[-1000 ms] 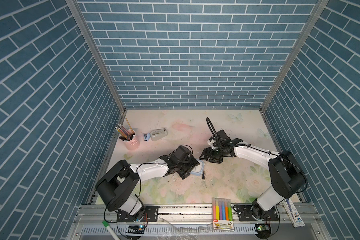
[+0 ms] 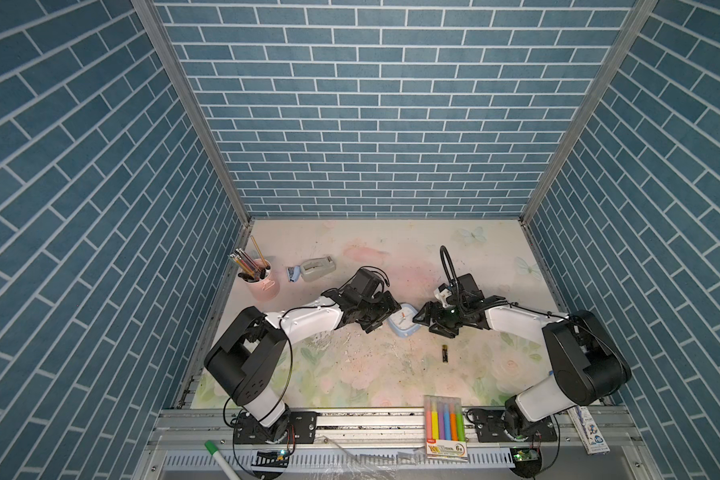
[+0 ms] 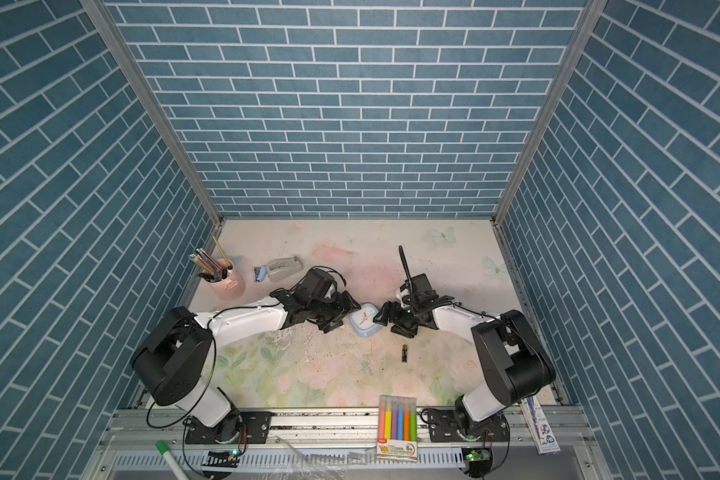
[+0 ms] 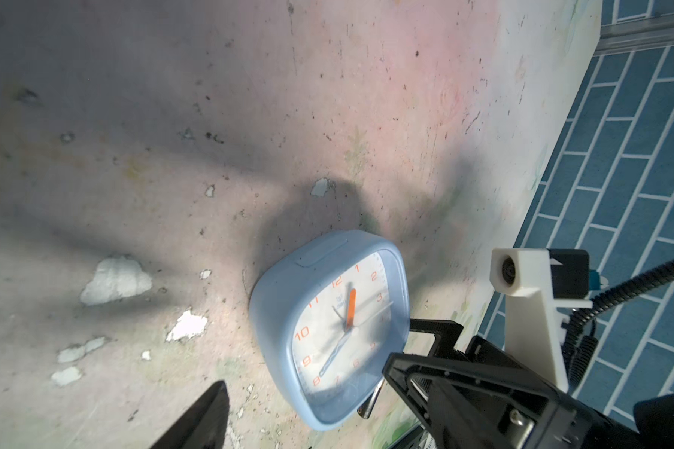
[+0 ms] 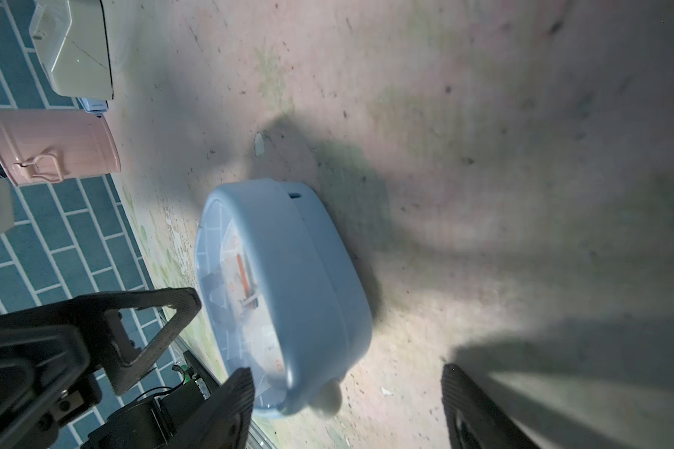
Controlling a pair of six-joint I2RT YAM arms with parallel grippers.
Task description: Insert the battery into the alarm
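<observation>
The light blue alarm clock (image 2: 403,320) rests on the table between my grippers, its orange hand visible in the left wrist view (image 4: 292,307). My left gripper (image 3: 340,318) is just left of it with nothing between its fingers. My right gripper stands open at the clock's right, one finger by its lower rim. A small battery (image 2: 445,353) lies on the table in front of my right gripper.
A pink pen cup (image 2: 264,285), a grey case (image 2: 318,267) and a small blue item (image 2: 293,273) stand at the back left. A marker pack (image 2: 444,428) lies on the front rail. The back right is clear.
Over the last second the clock and my left gripper moved to the right and back. The battery moved right.
</observation>
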